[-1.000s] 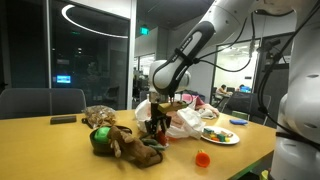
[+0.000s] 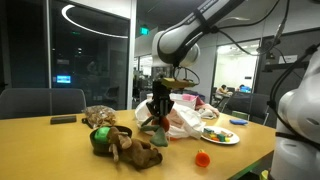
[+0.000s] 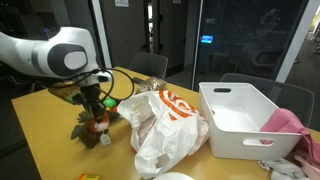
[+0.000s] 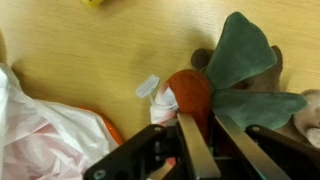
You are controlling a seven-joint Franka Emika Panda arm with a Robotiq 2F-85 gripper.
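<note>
A plush toy with a reddish-brown body [image 4: 188, 92], dark green flaps [image 4: 240, 52] and a white tag hangs in my gripper, which is shut on it. In exterior view 1 my gripper [image 2: 161, 112] is above the table, with the toy's red part [image 2: 164, 124] just under its fingers. Exterior view 2 shows the red part [image 3: 97, 126] below the gripper [image 3: 97, 112]. Close beside it lies a brown plush toy [image 2: 138, 152], partly against a dark bowl [image 2: 103, 149] that has a green object [image 2: 102, 133] in it.
A white plastic bag [image 3: 165, 133] with red print stands close beside the gripper. Behind it is a white bin [image 3: 237, 145]. An orange-red object [image 2: 202, 159] sits near the table's front edge; a plate [image 2: 220, 139] with colourful items lies to the right.
The gripper has risen from low beside the brown plush toy, carrying the red-and-green toy up with it. The brown plush toy, bowl and plate look much the same.
</note>
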